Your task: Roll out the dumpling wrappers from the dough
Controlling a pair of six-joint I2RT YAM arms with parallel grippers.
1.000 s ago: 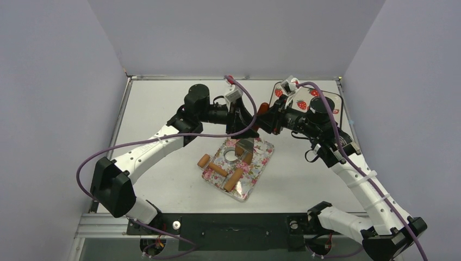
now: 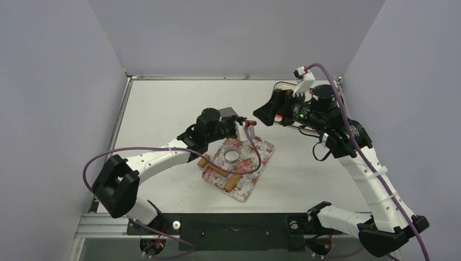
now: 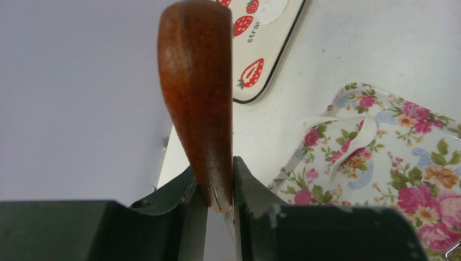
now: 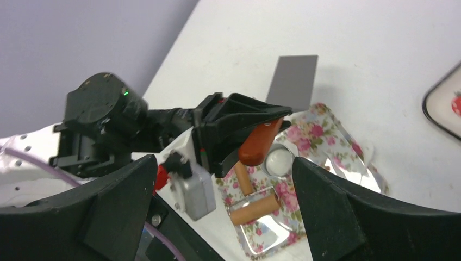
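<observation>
My left gripper (image 2: 239, 124) is shut on the reddish wooden handle (image 3: 195, 92) of a tool with a dark flat metal blade (image 4: 293, 79), held over the floral tray (image 2: 256, 165). My right gripper (image 2: 263, 113) stands open to the upper right, apart from the handle, with nothing between its fingers. On the tray lie a metal ring (image 2: 231, 154) with pale content and a double-ended wooden roller (image 2: 216, 168). A white plastic piece (image 3: 353, 147) lies at the tray's upper part.
A strawberry-patterned tray (image 3: 255, 76) with a pale round piece (image 3: 270, 8) on it stands at the back right, partly under my right arm. The white table (image 2: 157, 103) is otherwise clear at the back left and right of the floral tray.
My right gripper has let go of the handle and moved up, away from my left gripper. The left arm has swung lower and turned, with the tool in it.
</observation>
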